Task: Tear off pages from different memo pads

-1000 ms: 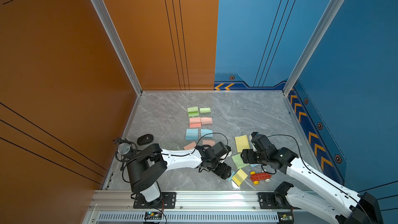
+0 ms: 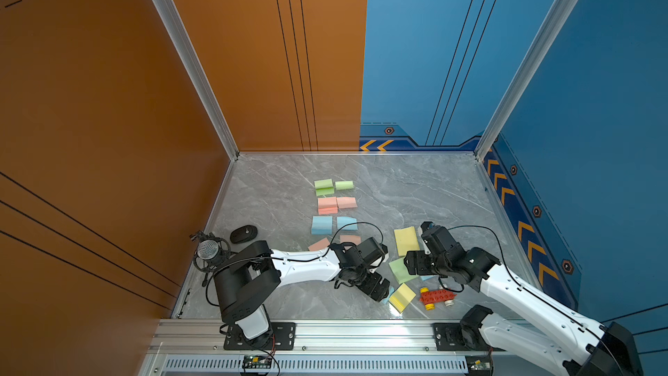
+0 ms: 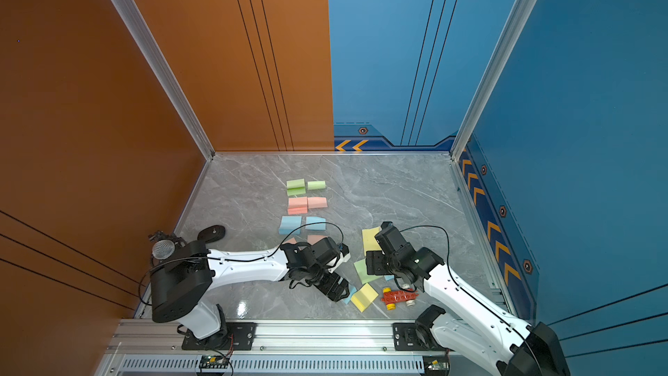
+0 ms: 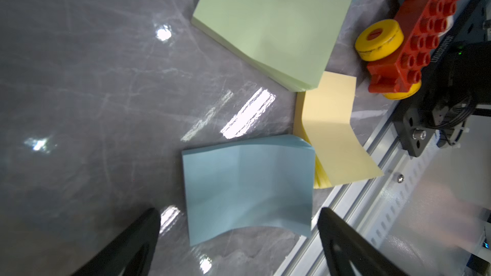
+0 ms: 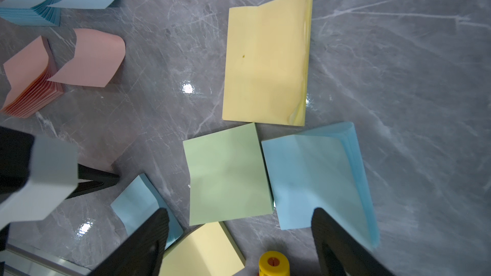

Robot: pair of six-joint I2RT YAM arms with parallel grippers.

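My left gripper is open above a small blue pad [image 4: 248,186], one finger either side of it, beside a small yellow pad [image 4: 332,127]. My right gripper hangs over a green pad [image 5: 227,173] and a larger blue pad [image 5: 314,179], its fingers apart with nothing visible between them held. A large yellow pad [image 5: 263,61] lies behind these. At the centre left, green [image 2: 324,186], pink [image 2: 327,205] and blue [image 2: 321,225] pads each have a separate sheet to their right; another pink pad with a separate sheet to its right lies nearer me.
A red toy brick car [image 2: 437,296] with yellow wheels sits at the front right near the table edge. A black mouse [image 2: 243,234] lies at the left. The back and far right of the marble table [image 2: 431,188] are clear.
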